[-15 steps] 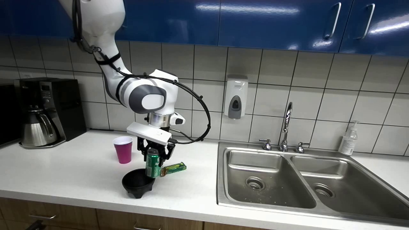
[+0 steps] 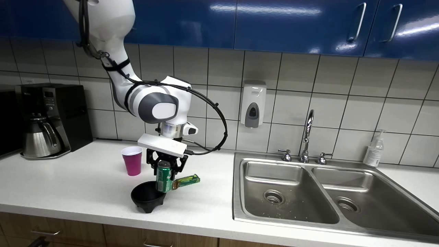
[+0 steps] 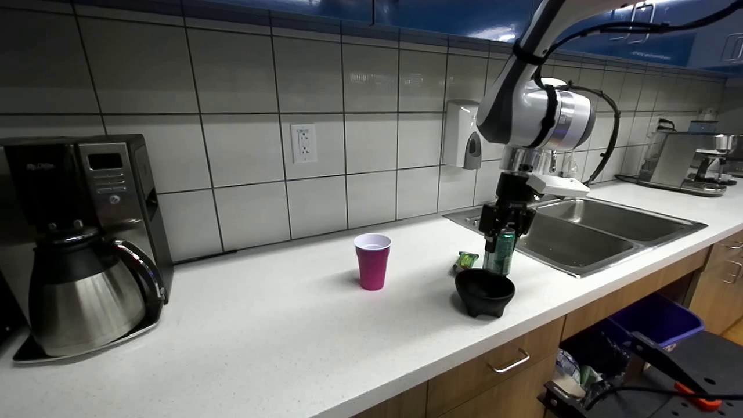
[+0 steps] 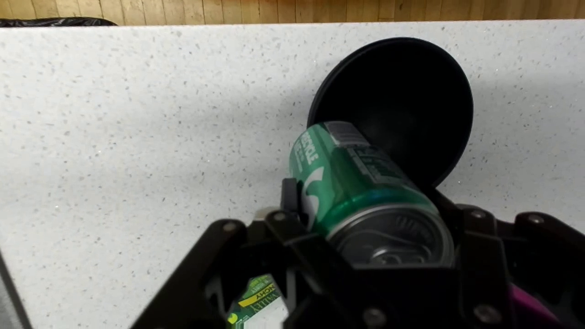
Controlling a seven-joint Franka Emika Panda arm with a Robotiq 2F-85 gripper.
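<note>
A green soda can (image 2: 164, 179) is held upright, with my gripper (image 2: 167, 169) shut on it. Just in front of the can, in exterior view 1, stands a black footed bowl (image 2: 144, 197) on the counter. In the wrist view the can (image 4: 351, 175) overlaps the near-left part of the bowl (image 4: 417, 93), whose visible inside looks empty. Exterior view 2 has the can (image 3: 500, 252) right behind the bowl (image 3: 484, 296). Whether can and bowl touch, or the can rests on the counter, I cannot tell.
A green snack bar wrapper (image 2: 187, 181) lies beside the can. A magenta cup (image 2: 132, 161) stands behind the bowl to the left. The double sink (image 2: 288, 189) is on the right, the coffee maker (image 2: 53, 119) far left. Counter between cup and coffee maker is clear.
The gripper and the can have come down slightly, with a very small shift to the right in exterior view 1. Bowl, cup and wrapper stay put.
</note>
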